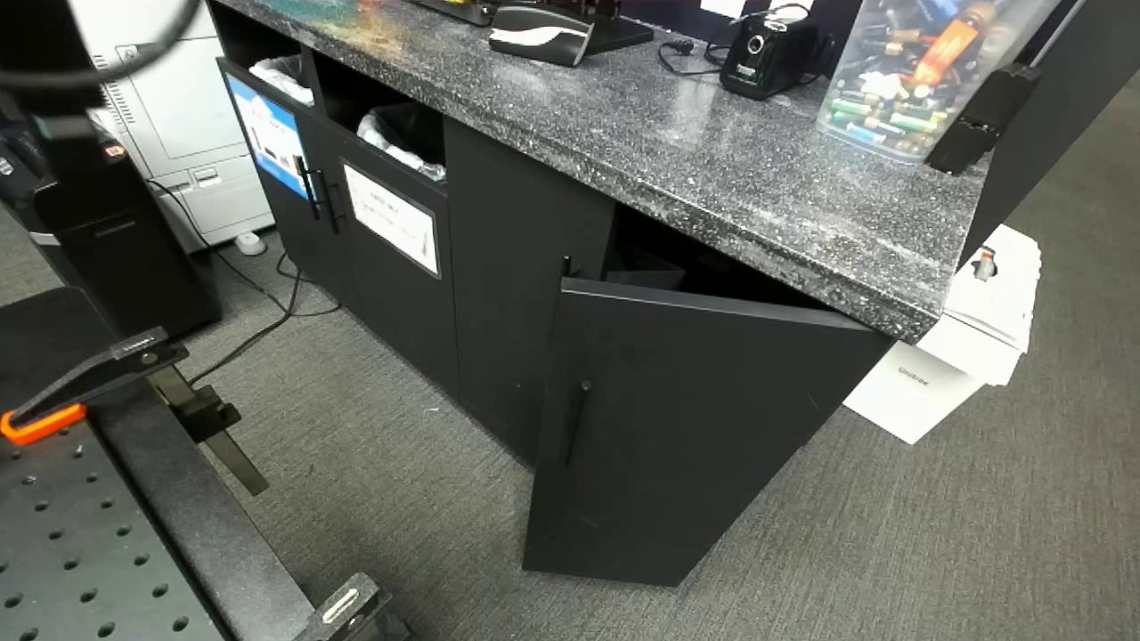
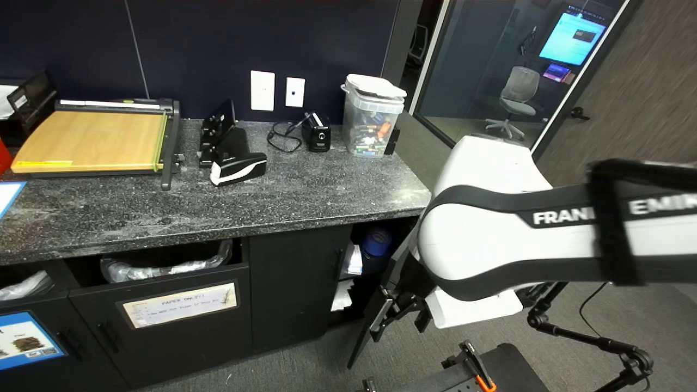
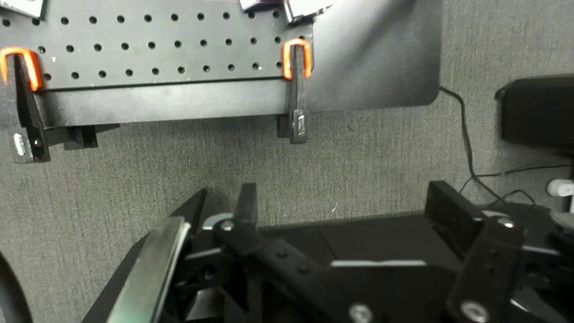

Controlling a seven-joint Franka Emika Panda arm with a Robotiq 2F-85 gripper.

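Observation:
A black cabinet door (image 1: 684, 427) stands ajar under the counter's right end, its slim handle (image 1: 578, 422) on the outer face. Dark cabinet space shows behind it, with a blue round item (image 2: 376, 242) and white papers (image 2: 353, 260) inside. In exterior view 2 my gripper (image 2: 399, 326) hangs low near the door's side, partly hidden by its own arm. The wrist view shows the gripper open, its fingers wide apart with nothing held between them. Whether it touches the door cannot be told. Exterior view 1 does not show the gripper's fingers.
A speckled counter (image 1: 684, 160) overhangs the cabinets. The perforated table (image 3: 161, 54) with orange-tipped clamps (image 3: 297, 59) stands opposite, with carpet between. White boxes (image 1: 908, 395) sit beyond the door; a black shredder (image 1: 118, 256) and its cord are at the left.

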